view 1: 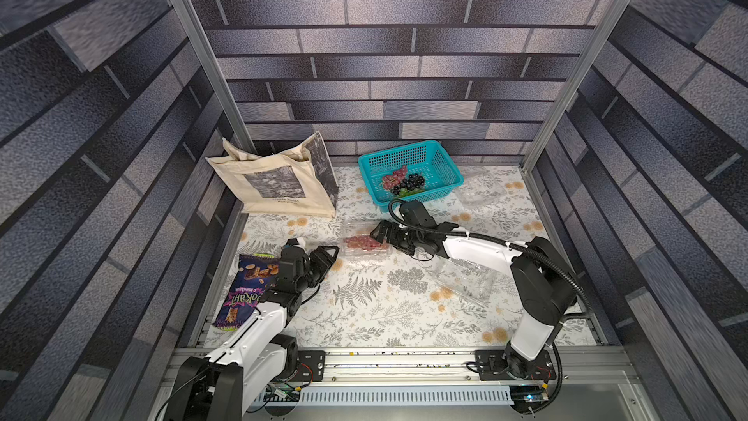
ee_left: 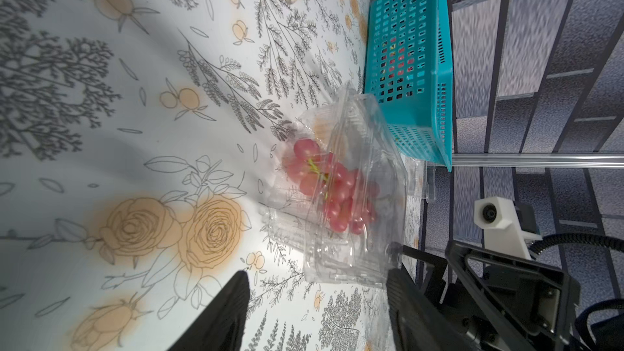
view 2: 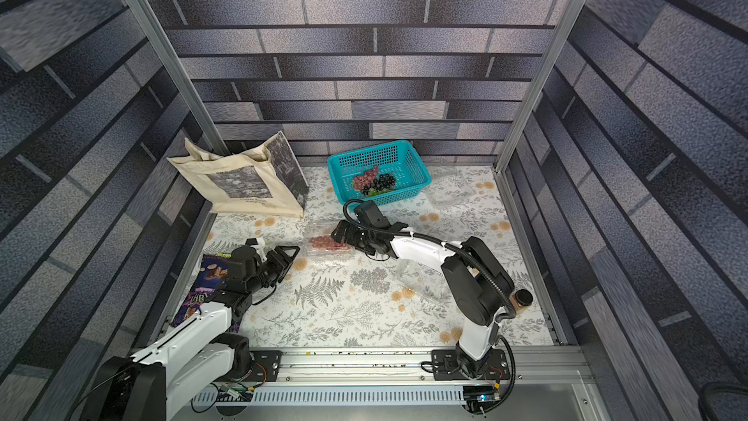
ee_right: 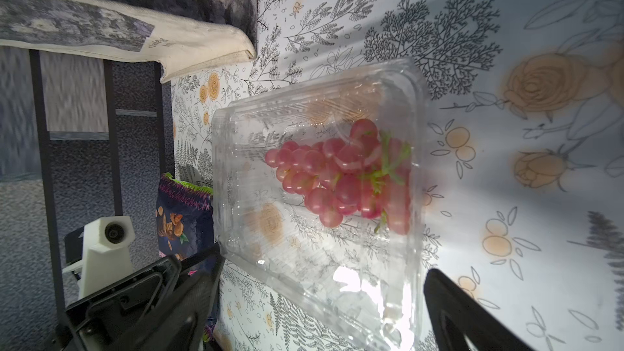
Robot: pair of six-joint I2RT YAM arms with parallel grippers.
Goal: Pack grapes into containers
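A clear plastic container point(ee_right: 240, 136) rests on the table with a bunch of red grapes point(ee_right: 338, 175) inside; whether its lid is fastened I cannot tell. In the top left view my right gripper point(view 1: 388, 238) is at the container's right end, its fingers spread apart with the clear box between them in the right wrist view. To the left of the container, apart from it, my left gripper point(view 1: 332, 255) has its fingers parted around nothing. A teal basket point(view 1: 448, 180) at the back holds another red bunch point(view 1: 394, 177), black grapes point(view 1: 408, 184) and a bit of green.
A cream tote bag point(view 1: 311, 201) stands at the back left. Near the left arm lies a dark snack bag point(view 1: 247, 284). Other clear plastic point(view 1: 479, 187) lies right of the basket. Open tabletop spreads in front of the container.
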